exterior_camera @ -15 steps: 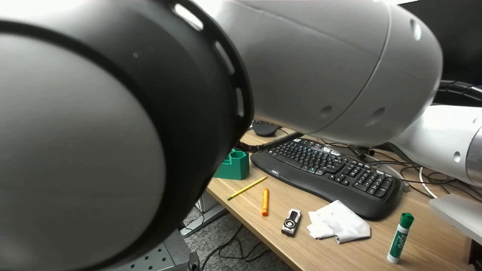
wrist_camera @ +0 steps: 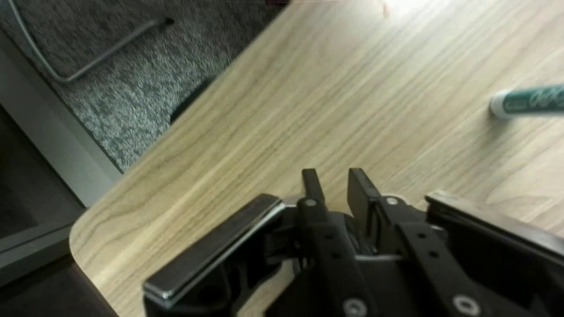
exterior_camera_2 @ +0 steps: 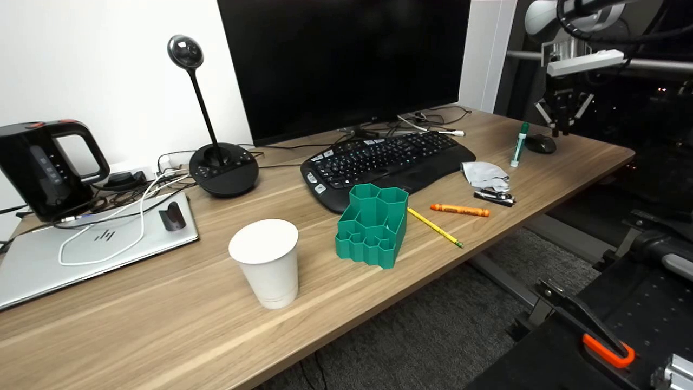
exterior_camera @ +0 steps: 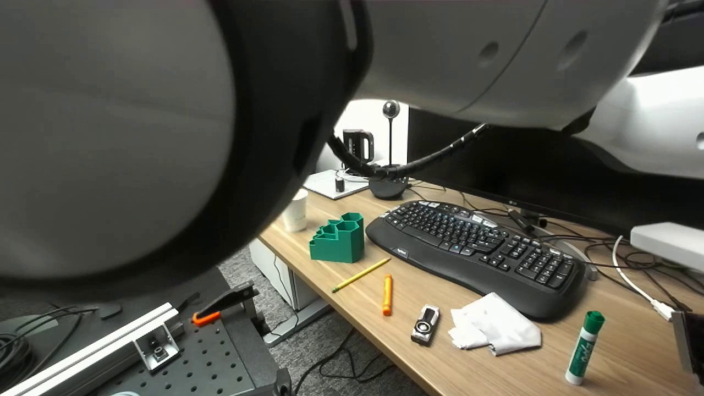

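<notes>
My gripper hangs over the desk's right end, its fingers apart with a narrow gap and only bare wood showing between the tips. In exterior view 2 the gripper [exterior_camera_2: 560, 131] is beyond the green marker [exterior_camera_2: 520, 145], close to a black mouse [exterior_camera_2: 540, 143]; whether it touches the mouse I cannot tell. The marker [exterior_camera: 584, 347] stands on end, green cap up. Its white lower end also shows at the right of the wrist view, clear of my fingers. In exterior view 1 my fingertips are out of frame, past the right edge.
On the desk lie a white cloth [exterior_camera: 496, 324], a small dark device [exterior_camera: 425, 324], an orange crayon [exterior_camera: 387, 295] and a yellow pencil [exterior_camera: 361, 275]. A green holder [exterior_camera_2: 371, 224], paper cup [exterior_camera_2: 267, 263] and keyboard [exterior_camera_2: 390, 166] stand farther along. The desk's rounded corner [wrist_camera: 87, 232] is near.
In exterior view 1 the arm has risen, uncovering the cup, the whole green holder and the webcam on its stalk. The marker and other small desk objects stay put.
</notes>
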